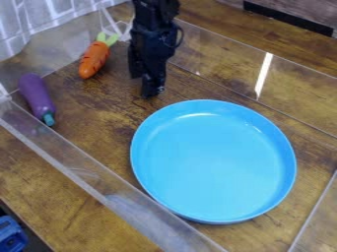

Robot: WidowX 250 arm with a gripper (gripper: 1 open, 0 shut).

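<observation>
The black robot gripper point(150, 77) reaches down from the top of the view to the wooden surface at back centre; whether its fingers are open or shut is hard to tell. An orange toy carrot point(94, 58) with a green top lies to its left. A purple toy eggplant point(37, 96) lies at the left side. A large blue plate point(212, 157) fills the lower right.
Clear plastic walls run along the left and lower edges. A blue object point(8, 236) sits outside at the bottom left. The wood point(93, 138) between eggplant and plate is bare, as is the area right of the gripper.
</observation>
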